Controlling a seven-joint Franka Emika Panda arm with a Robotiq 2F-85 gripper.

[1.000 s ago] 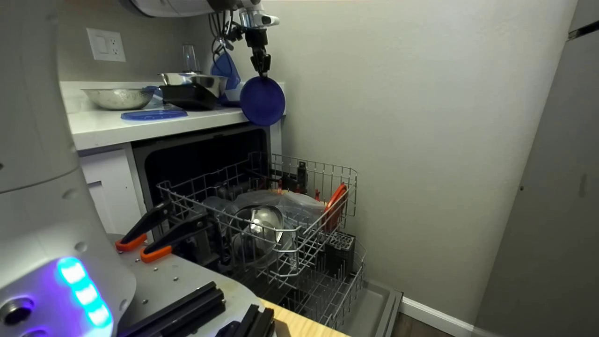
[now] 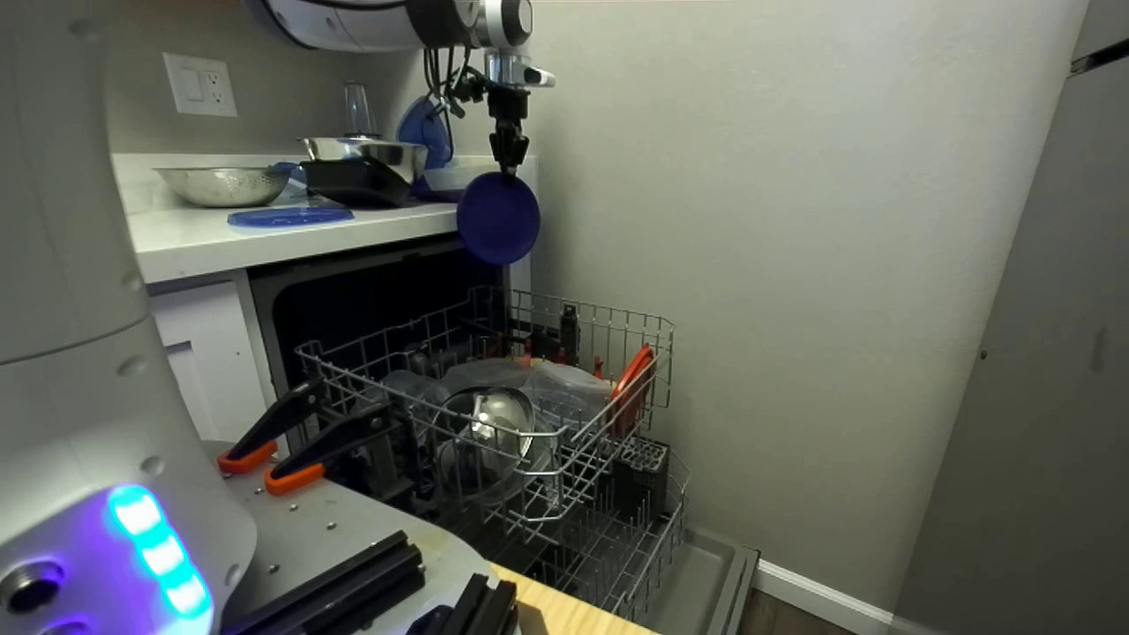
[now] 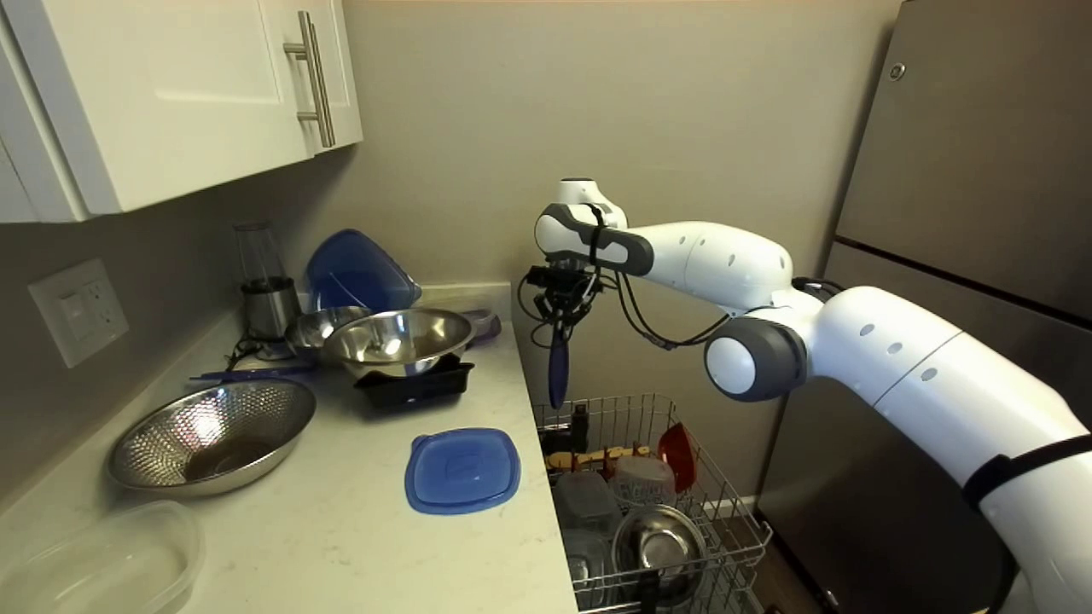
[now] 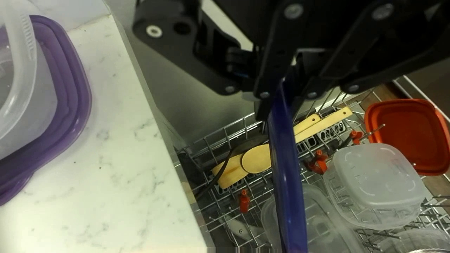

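Observation:
A round dark-blue lid (image 2: pixel 497 219) hangs upright with my gripper (image 2: pixel 509 168) shut on its upper edge. In the wrist view the same lid (image 4: pixel 288 177) shows edge-on, running down from between the fingers. From exterior view 2 it is a thin blue strip (image 3: pixel 558 368) just right of the counter's edge, above the rack's far end. Below it the dishwasher's upper rack (image 2: pixel 593 450) is pulled out, holding clear containers (image 4: pixel 379 181), a steel bowl (image 3: pixel 660 551), wooden utensils (image 4: pixel 257 159) and a red-orange lid (image 4: pixel 409 137).
The counter (image 3: pixel 338 532) carries a colander (image 3: pixel 215 435), a steel bowl on a black tray (image 3: pixel 415 384), a flat blue lid (image 3: pixel 462 471) and a purple lid (image 4: pixel 74 84) beneath a clear container. A wall (image 2: pixel 804 265) stands behind the rack.
My gripper and the round blue lid have moved lower and slightly to the right in exterior view 1. The grip on the lid is kept; the rack and its contents look unchanged.

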